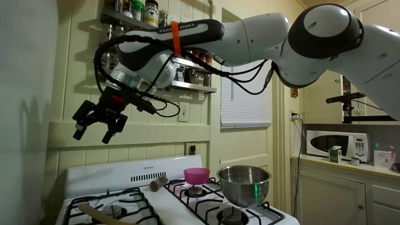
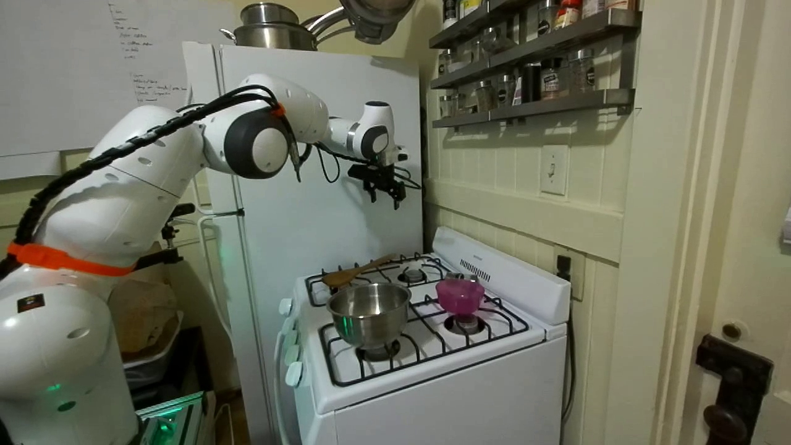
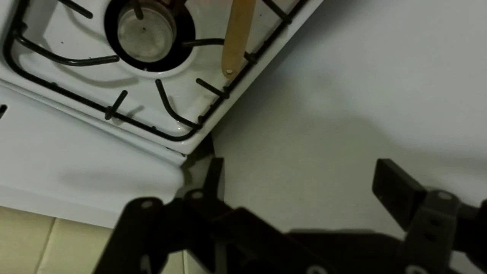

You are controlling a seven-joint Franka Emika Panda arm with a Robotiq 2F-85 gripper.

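High above the left side of the stove, my gripper (image 1: pixel 92 139) stands open and tilted, with nothing between its fingers. In the wrist view its two fingers (image 3: pixel 395 189) are wide apart in front of the white fridge side. A wooden spoon (image 2: pixel 348 277) lies across the left grate; only its handle (image 3: pixel 237 39) shows in the wrist view. On the front right burner sits a steel bowl (image 1: pixel 243 185), empty as far as shows. Behind it, a pink bowl (image 1: pixel 197 175) rests on the back burner. A spice jar (image 1: pixel 158 183) lies on its side between the grates.
The fridge (image 2: pixel 326 185) rises close beside the stove's left side and my gripper. Spice shelves (image 2: pixel 534 55) hang on the back wall above the stove (image 2: pixel 460 385). A microwave (image 1: pixel 337 144) stands far right on the counter. Air above the burners is free.
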